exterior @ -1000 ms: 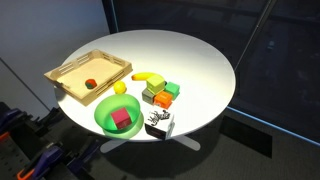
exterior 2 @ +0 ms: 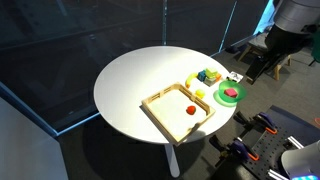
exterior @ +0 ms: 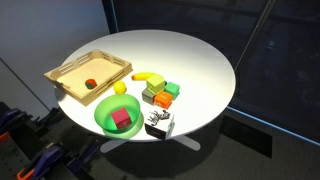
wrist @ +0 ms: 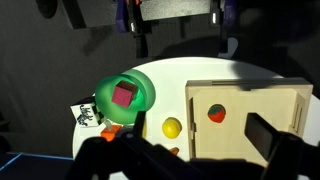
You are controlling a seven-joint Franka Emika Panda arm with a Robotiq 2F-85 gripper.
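Observation:
A green bowl (exterior: 104, 113) stands near the table's front edge with a red block (exterior: 121, 118) inside it. To its left, a shallow wooden tray (wrist: 248, 86) holds a small red strawberry-like piece (wrist: 216, 113) with a bit of green. Between bowl and tray lies a yellow ball (wrist: 171, 128). In the wrist view my gripper has its dark fingers spread wide, nothing between them, high above the table. Exterior view 2 shows the arm (exterior 2: 287, 35) at the right, beyond the table edge, while exterior view 1 leaves the gripper out of frame.
Beside the bowl sits a white box with black marks (exterior: 159, 122). Behind it cluster several coloured blocks, among them orange (exterior: 162, 101) and green (exterior: 173, 89), plus a yellow curved piece (exterior: 146, 76). The white table's (exterior: 200, 62) far half is bare.

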